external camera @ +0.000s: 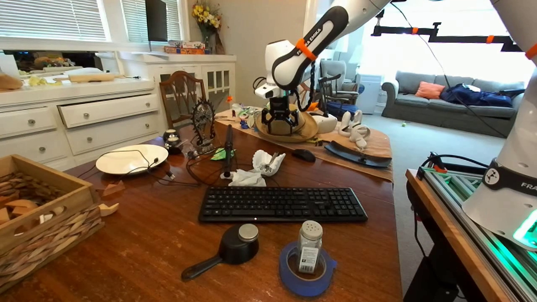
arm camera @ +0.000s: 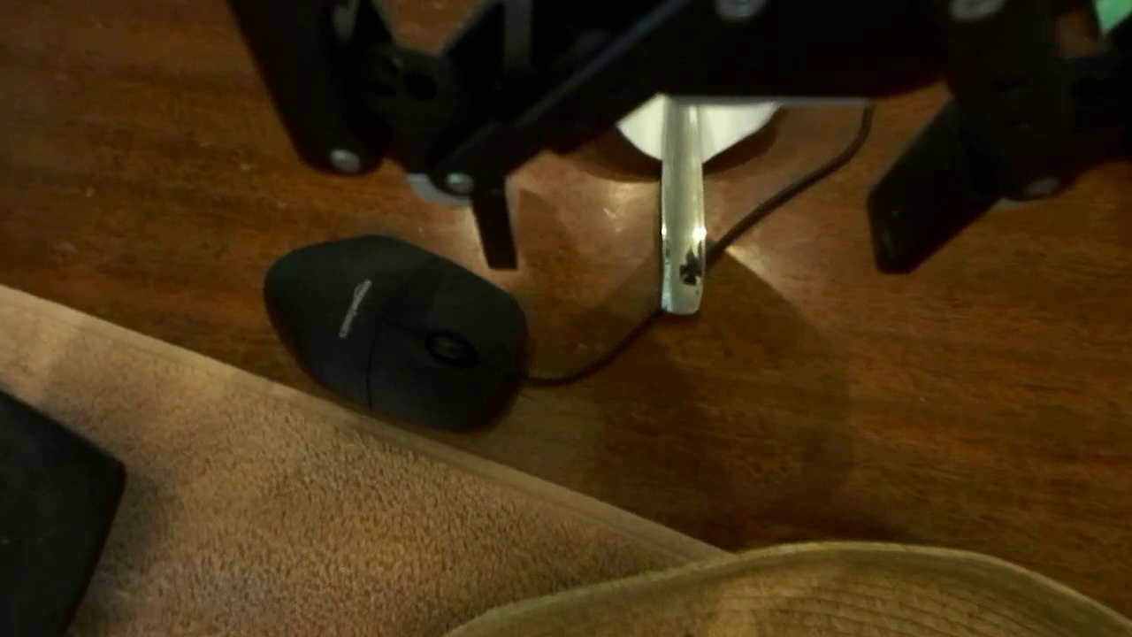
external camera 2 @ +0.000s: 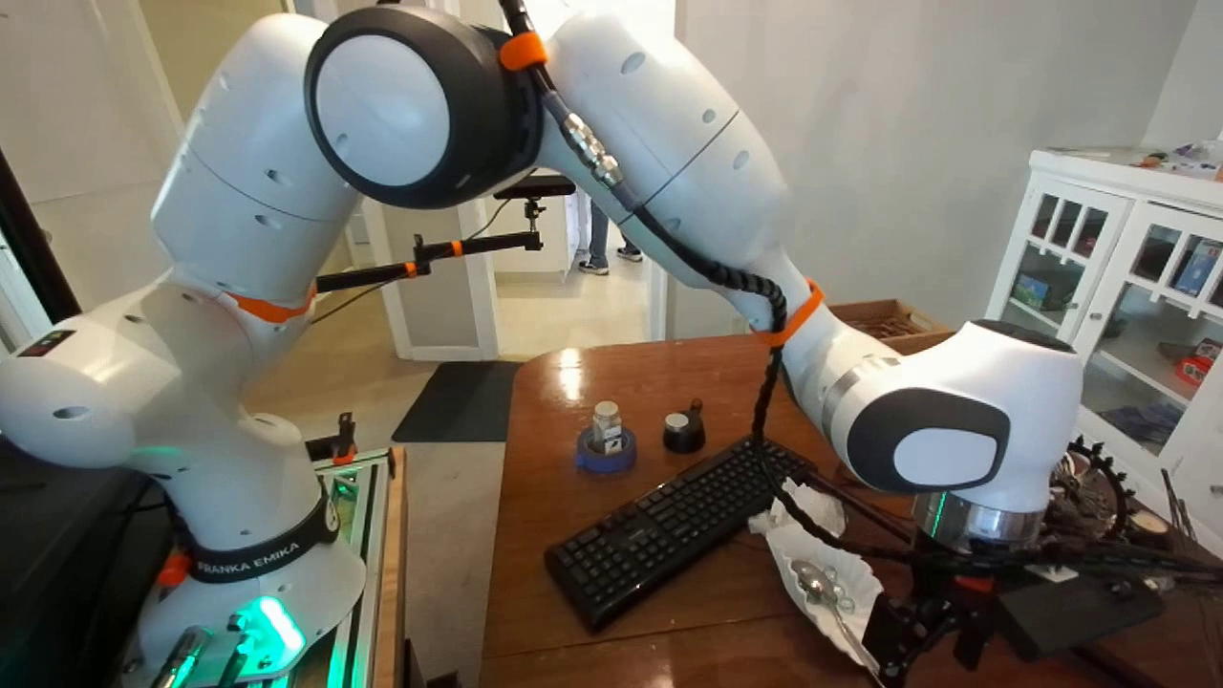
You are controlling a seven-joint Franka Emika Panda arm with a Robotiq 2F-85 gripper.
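Observation:
My gripper stands open above the wooden table, its two fingers wide apart and nothing held. Seen in the wrist view, a shiny spoon handle (arm camera: 682, 234) points down the picture between the fingertips, below them on the table side. The spoon rests in a white shell-shaped dish (external camera 2: 827, 585), which is mostly hidden by the gripper in the wrist view. A black mouse (arm camera: 398, 334) lies left of the handle, its cable running under the handle's end. In exterior view 1 the gripper (external camera: 280, 126) is in front of the straw hat (external camera: 307, 128).
A black keyboard (external camera: 284, 204) and crumpled white paper (external camera: 247, 178) are near the dish. Toward the table's near end are a black pan (external camera: 239, 246) and a shaker (external camera: 309, 246) inside blue tape (external camera: 302, 287). A black spoked wheel (external camera: 203, 121) stands upright left of centre in exterior view 1.

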